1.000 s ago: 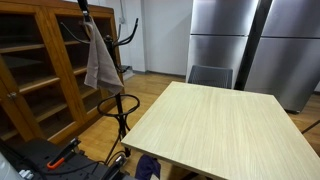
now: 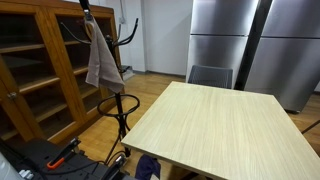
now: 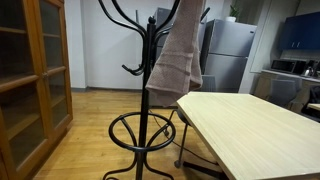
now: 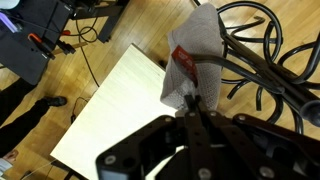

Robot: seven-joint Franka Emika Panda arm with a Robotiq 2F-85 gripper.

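Note:
A grey-brown towel (image 2: 103,62) hangs beside the black coat rack (image 2: 121,100), high above the floor. My gripper (image 2: 84,8) is at the towel's upper end, at the top edge of exterior view 1. In the wrist view the gripper is shut, and the cloth (image 4: 203,38) reaches its fingertips, apparently pinched there. A dark hook of the rack crosses in front of the towel in that view, with a red patch (image 4: 183,61) beside it. Exterior view 2 shows the towel's lower part (image 3: 176,62) in front of the rack's upper arms; its top is cut off.
A light wooden table (image 2: 215,125) stands right of the rack, its top bare. Glass-door cabinets (image 2: 35,75) line the left. A dark chair (image 2: 210,77) is behind the table, and dark cloth (image 2: 147,167) lies by its front edge.
The towel has shifted very slightly to the right at its lower end. Gripper, rack and table look the same.

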